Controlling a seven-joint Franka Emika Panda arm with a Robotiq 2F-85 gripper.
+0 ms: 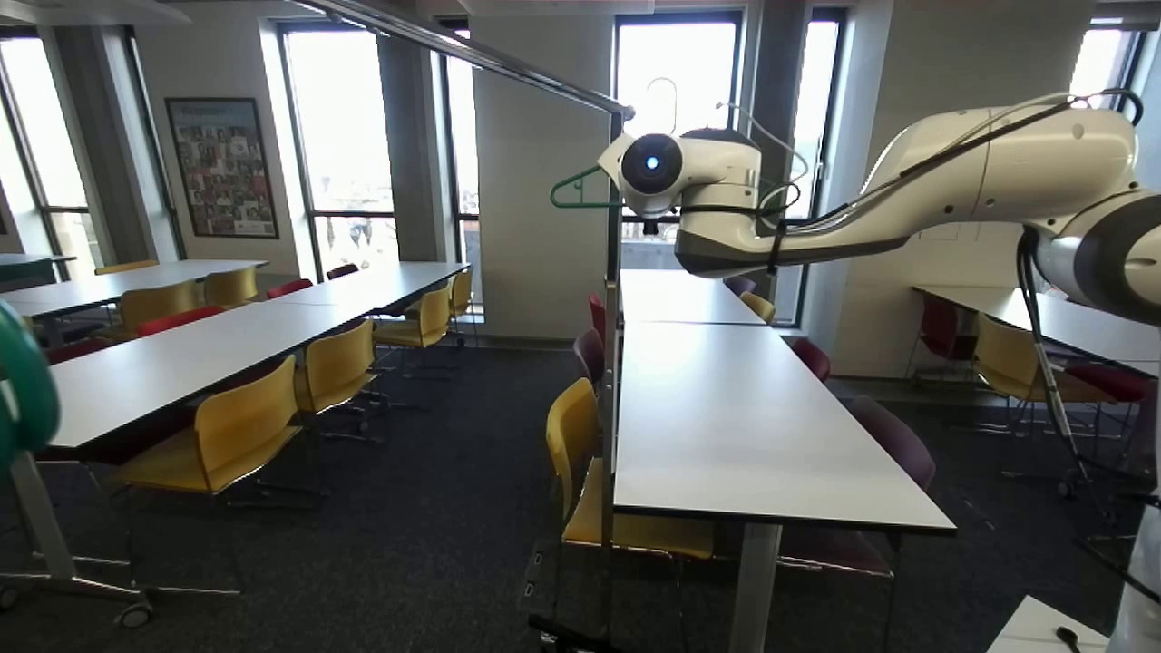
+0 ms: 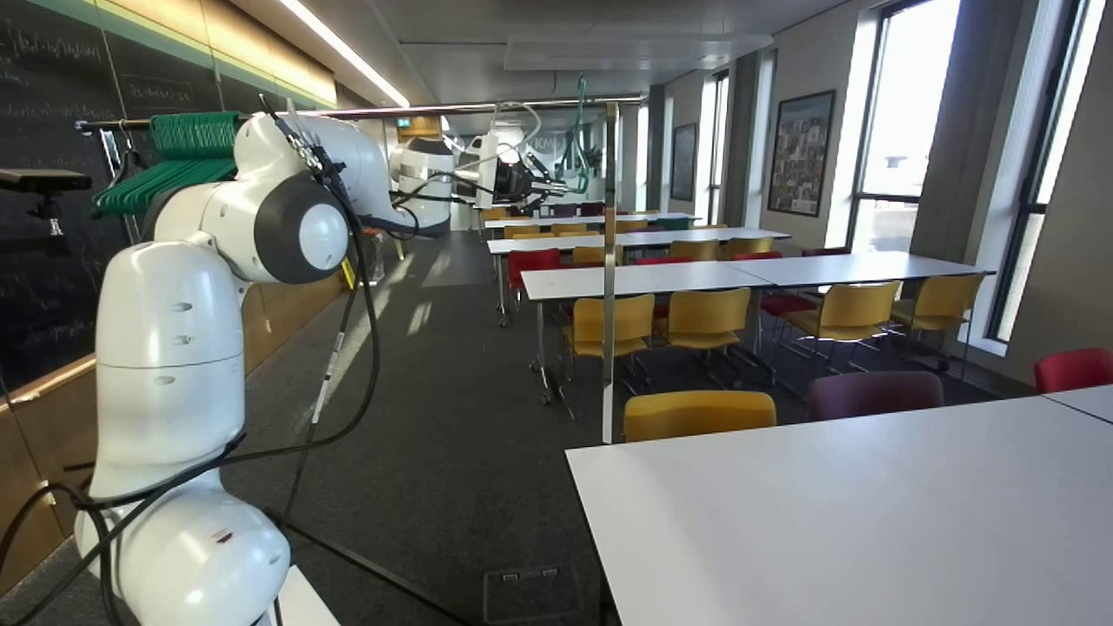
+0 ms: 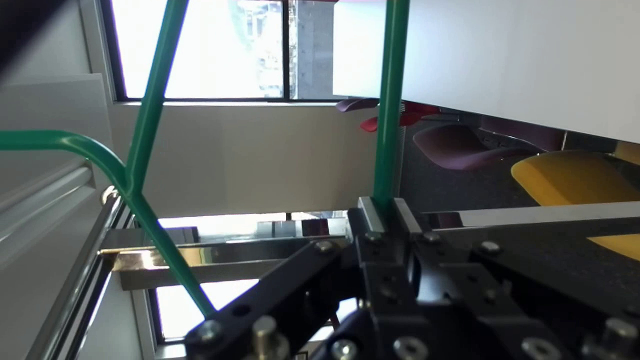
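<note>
A green hanger (image 3: 391, 96) runs between the fingers of my gripper, which is shut on its straight bar in the wrist view. The hanger's sloping side (image 3: 162, 237) passes to the left of the fingers, and its bend reaches out of the frame. In exterior view 1 the hanger (image 1: 568, 196) sticks out left of the arm's wrist, overlapping the rack's upright post; the fingers are hidden there. Exterior view 2 shows the hanger (image 2: 580, 156) at the rack rail's height, close to its right end. Whether its hook touches the rail I cannot tell.
The metal rack has a top rail (image 1: 512, 71) and an upright post (image 2: 610, 271). Several green hangers (image 2: 188, 156) hang bunched at the rail's far left end in exterior view 2. A white table (image 1: 740, 424) and chairs stand below the arm.
</note>
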